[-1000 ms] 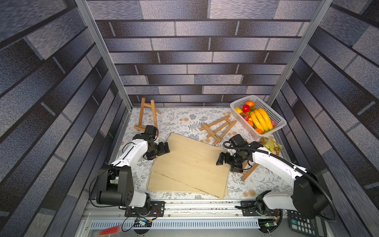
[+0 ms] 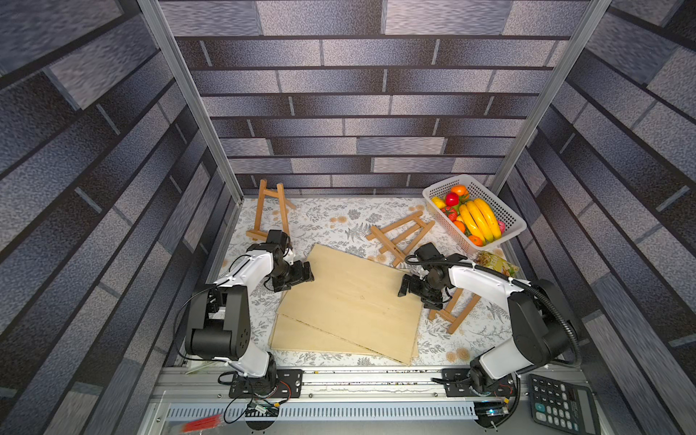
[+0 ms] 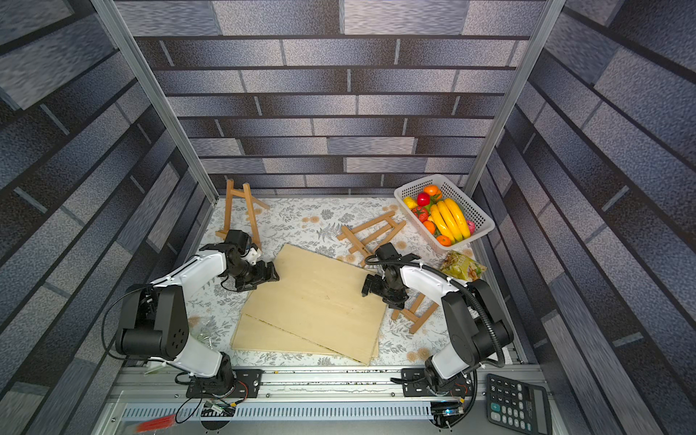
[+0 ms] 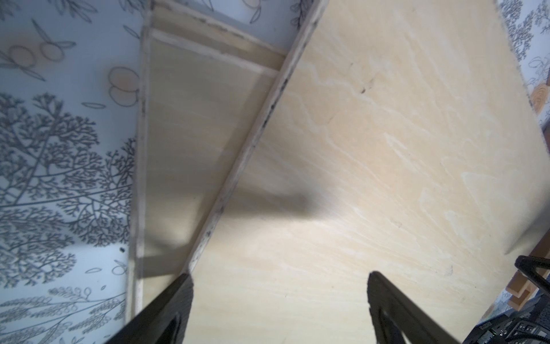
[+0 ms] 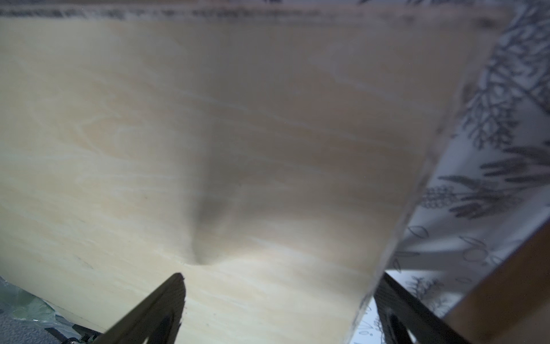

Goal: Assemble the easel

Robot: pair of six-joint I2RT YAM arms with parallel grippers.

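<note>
Pale plywood boards lie stacked on the table; the top board (image 2: 355, 297) is turned across a lower board (image 2: 304, 335). At the top board's left edge, my left gripper (image 2: 304, 272) stands open; bare wood shows between its fingers in the left wrist view. My right gripper (image 2: 407, 285), also open, is over the board's right side. In the right wrist view its right finger (image 5: 401, 304) overlaps the board's edge; whether they touch, I cannot tell. A brown wooden easel (image 2: 279, 210) stands at the back left. Another wooden easel (image 2: 400, 237) lies behind the boards.
Under the right arm lies another wooden frame (image 2: 455, 316), partly covered. A grey basket (image 2: 516, 223) of toy fruit fills the back right, with a leafy packet (image 2: 498, 264) in front of it. Free patterned cloth lies between the two back easels.
The right arm has swung inward and its gripper shifted slightly toward the back. The left gripper has edged a little to the right. The boards and easels have not visibly moved.
</note>
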